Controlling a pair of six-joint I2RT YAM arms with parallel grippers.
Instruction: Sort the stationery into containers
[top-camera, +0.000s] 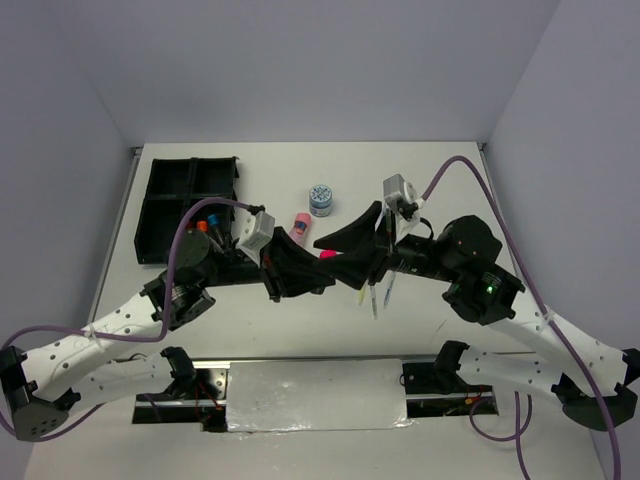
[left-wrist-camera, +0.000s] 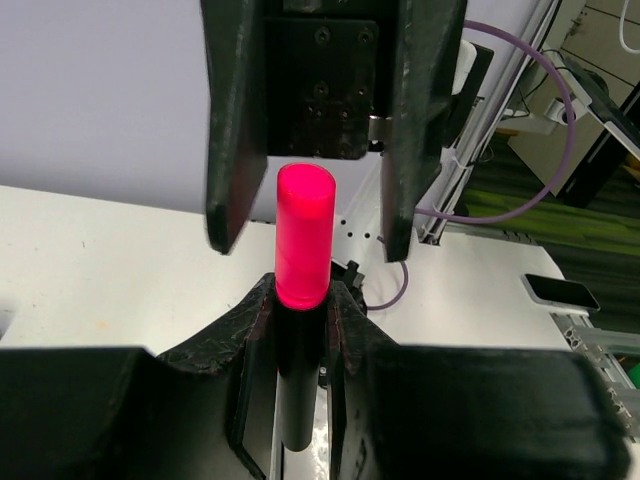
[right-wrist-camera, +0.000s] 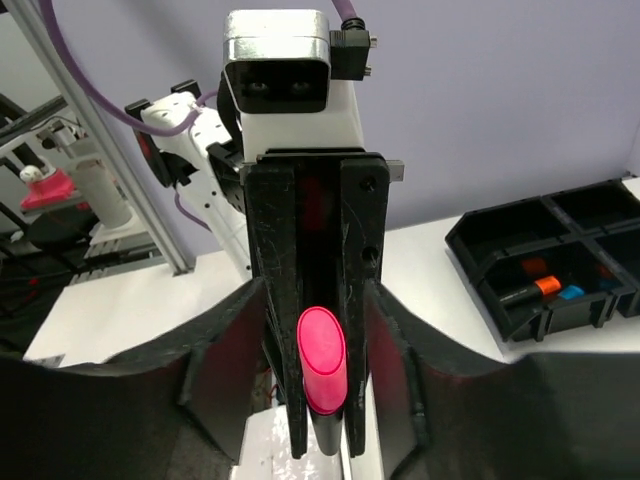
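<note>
My left gripper is shut on the dark body of a pink-capped marker (left-wrist-camera: 304, 235), which stands upright with its cap above the fingers. My right gripper is at the marker, on its right. In the right wrist view its fingers (right-wrist-camera: 235, 350) stand apart, one on each side of the cap, with a gap showing. The left wrist view shows the right gripper's two fingers spread behind the cap. From the top, only a small bit of the pink cap (top-camera: 328, 254) shows between the grippers.
A black compartment organizer (top-camera: 165, 205) stands at the back left, with an orange-ended marker (right-wrist-camera: 547, 286) and a blue one inside. On the table are a round blue-white tub (top-camera: 320, 200), a pink item (top-camera: 301, 226) and several thin sticks (top-camera: 374, 300). Front table is clear.
</note>
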